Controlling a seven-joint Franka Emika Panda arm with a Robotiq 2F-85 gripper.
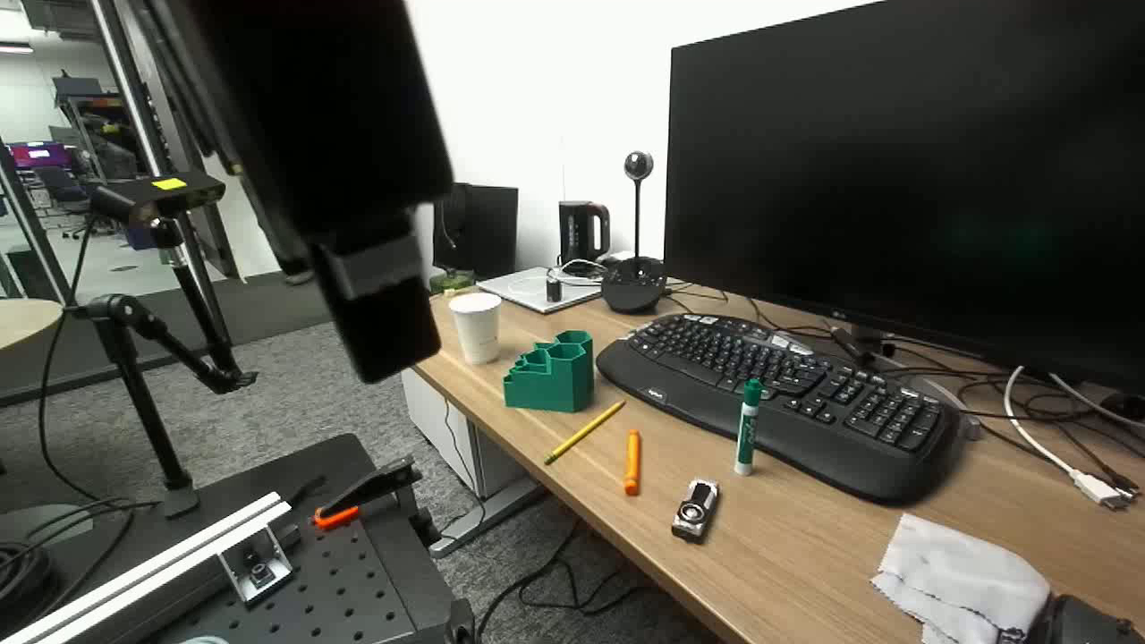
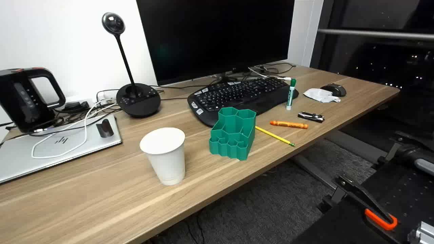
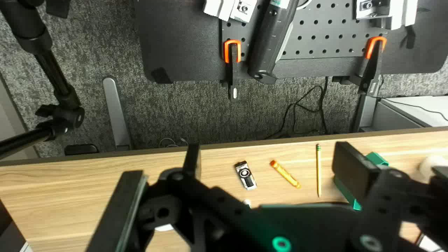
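Observation:
In the wrist view my gripper is open, its two black fingers wide apart with nothing held between them. Exterior view 1 shows part of it large and blurred, high in front of the desk. Below lie an orange crayon-like stick [image 1: 632,461], a yellow pencil [image 1: 585,433] and a small black-and-silver item [image 1: 697,510]. A green marker [image 1: 748,427] stands upright before the keyboard. The green honeycomb holder [image 2: 232,134] looks empty, and a white cup [image 2: 164,156] stands beside it. In the wrist view one finger partly hides the holder.
A black keyboard [image 1: 789,392] sits before the large monitor [image 1: 912,193]. Toward one end are a white cloth [image 1: 961,580] and mouse [image 2: 334,89]; toward the other, a webcam stand [image 2: 138,99], laptop [image 2: 65,148] and kettle [image 2: 26,101]. Bare wood lies along the desk's front edge.

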